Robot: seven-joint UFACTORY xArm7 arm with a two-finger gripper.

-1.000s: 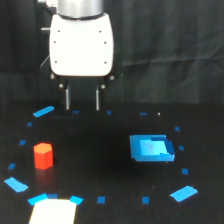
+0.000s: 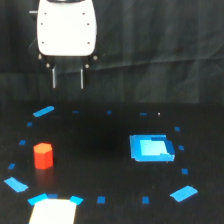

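High above the dark table, my gripper (image 2: 68, 77) hangs at the upper left with its two thin fingers apart and nothing between them. Below and to its left, an orange-red block (image 2: 43, 156) sits on the table, well clear of the fingers. A shallow blue tray (image 2: 134, 148) lies at the right of the middle, its inside showing a pale blue patch. The fingers touch neither the block nor the tray.
Blue tape strips (image 2: 183, 193) and several small blue squares mark the dark tabletop. At the front left edge lies a bright cream-coloured patch (image 2: 52, 212). Between the block and the tray the table is free. A dark curtain (image 2: 150, 60) hangs behind.
My gripper has risen and shifted to the left, and it looks smaller in the view. Block and tray stay where they were.
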